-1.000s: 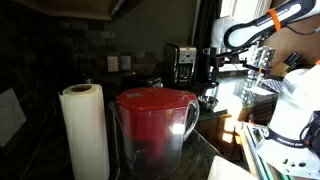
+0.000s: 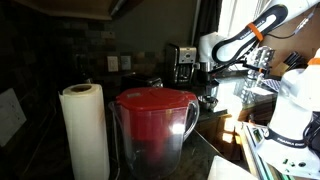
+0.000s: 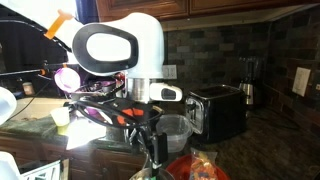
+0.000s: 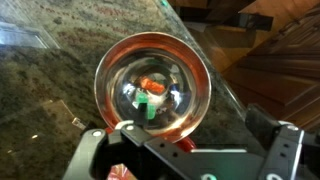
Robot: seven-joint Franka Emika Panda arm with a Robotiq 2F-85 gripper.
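Below my gripper in the wrist view lies a round, shiny metal bowl on the dark stone counter. Inside it are a small orange object and a green one, with other small bits too blurred to name. The fingers stand wide apart at the lower edge of that view, and nothing shows between them. Seen from exterior view 2, the gripper points downward near the front of the counter. From exterior view 1 it appears small and dark at the back right, above the metal bowl.
A red-lidded clear pitcher and a paper towel roll stand in the foreground of exterior view 1. A black toaster and a clear container sit near the arm. Cabinet fronts drop away beyond the counter edge.
Over the last second the arm has shifted slightly left in exterior view 1, and its gripper has come lower toward the bowl. The pitcher and paper towel roll have stayed put.
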